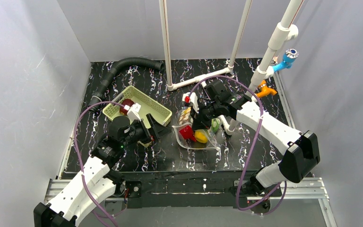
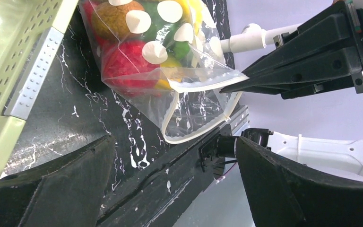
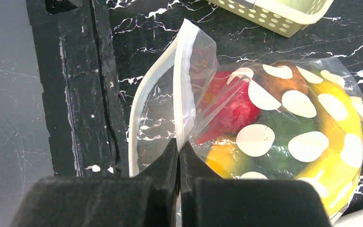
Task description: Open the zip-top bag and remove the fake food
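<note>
A clear zip top bag with white dots (image 2: pixel 137 73) lies on the black marbled table, its mouth (image 2: pixel 196 111) gaping toward the front. Red, yellow, green and brown fake food (image 3: pixel 236 106) shows inside it. My right gripper is shut on the upper lip (image 3: pixel 183 94) of the bag and holds it raised. To the left of the bag's mouth, my left gripper (image 1: pixel 163 134) stands open, with nothing between its wide-spread fingers (image 2: pixel 71 184). A dark red piece of fake food (image 1: pixel 126 106) rests in the pale green basket (image 1: pixel 157 105).
White pipes (image 1: pixel 203 76) stand behind the bag and to its right. A black hose (image 1: pixel 123 64) curves round the basket's back left. Bare table (image 1: pixel 189 163) lies in front of the bag.
</note>
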